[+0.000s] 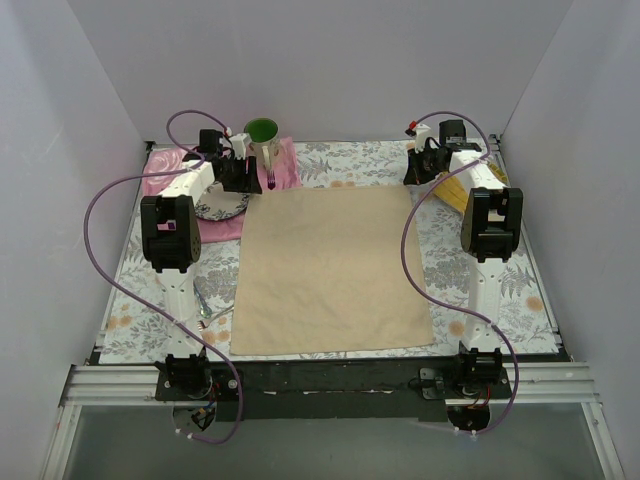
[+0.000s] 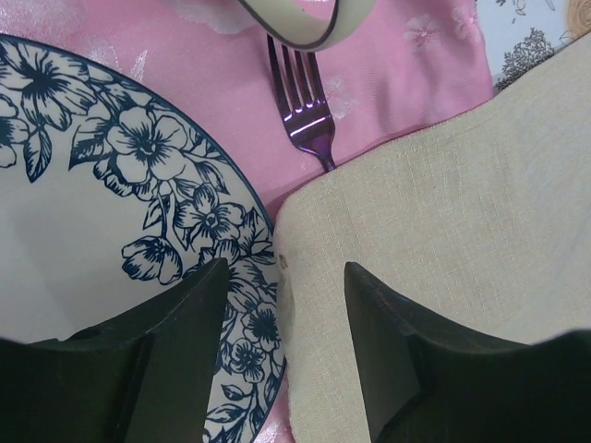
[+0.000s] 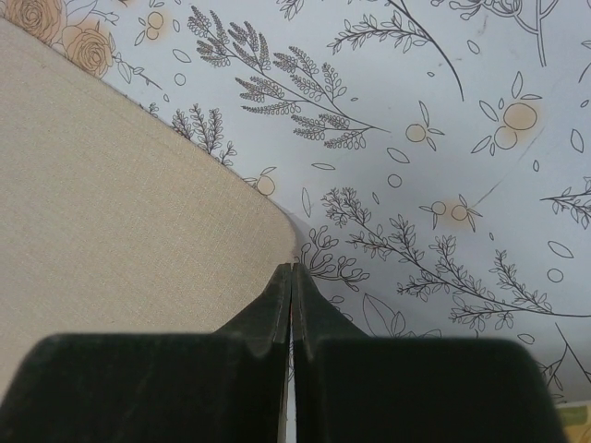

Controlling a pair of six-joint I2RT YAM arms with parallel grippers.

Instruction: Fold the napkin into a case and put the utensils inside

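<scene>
The beige napkin point(image 1: 330, 270) lies flat in the middle of the table. At its back-left corner my left gripper stands open, low over the corner beside the patterned plate point(image 2: 111, 212). My right gripper is shut at the back-right corner, its tips on the napkin's edge; I cannot tell whether cloth is between them. A purple fork point(image 2: 305, 115) lies on the pink cloth, its handle meeting the napkin. More utensils point(image 1: 205, 310) lie left of the napkin, partly hidden by the left arm.
A green mug point(image 1: 262, 132) stands at the back on the pink cloth point(image 2: 416, 83). A yellow cloth point(image 1: 450, 195) lies under the right arm. The patterned tabletop point(image 3: 416, 166) shows bare behind and right of the napkin.
</scene>
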